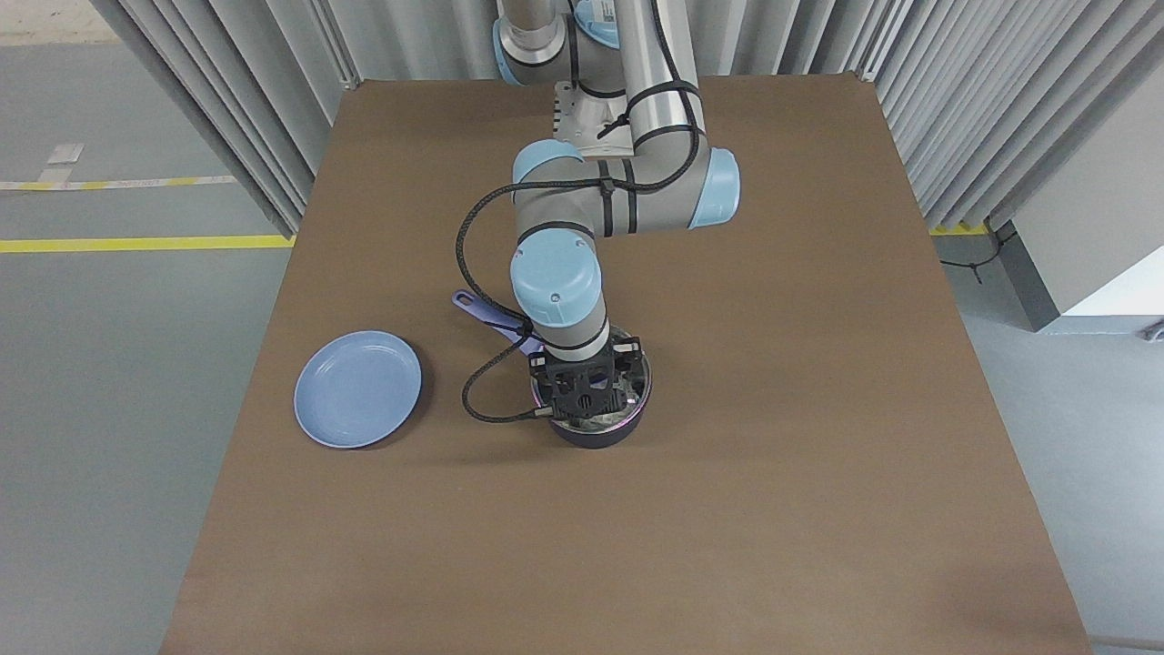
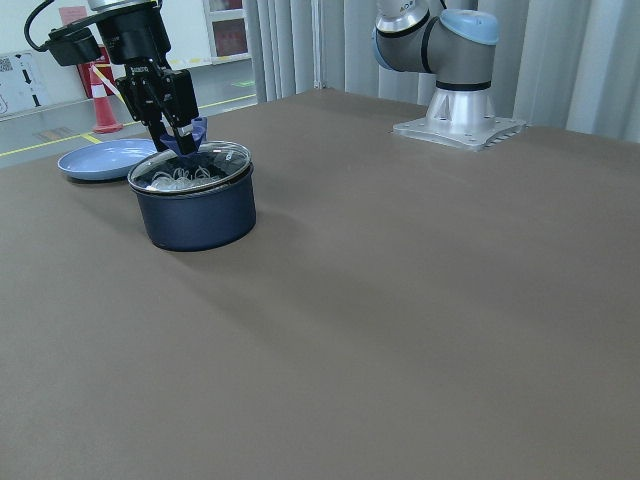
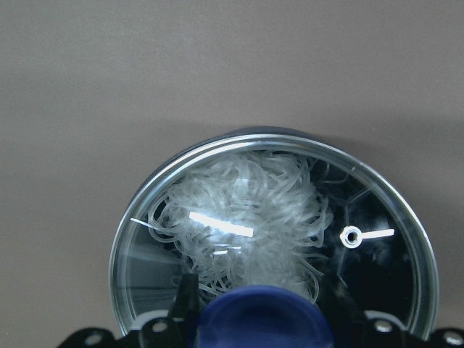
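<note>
A dark blue pot (image 2: 197,225) stands on the table with a glass lid (image 3: 370,261) over white noodles. My gripper (image 2: 180,140) is down at the lid, its fingers either side of a blue knob-like piece (image 3: 264,322) at the bottom of the wrist view; whether they are shut on it is unclear. In the front view the arm hides most of the pot. A purple long handle (image 1: 480,309) sticks out toward the back left, behind the pot.
A light blue plate (image 1: 357,388) lies left of the pot. The table (image 1: 818,458) is clear to the right and at the front.
</note>
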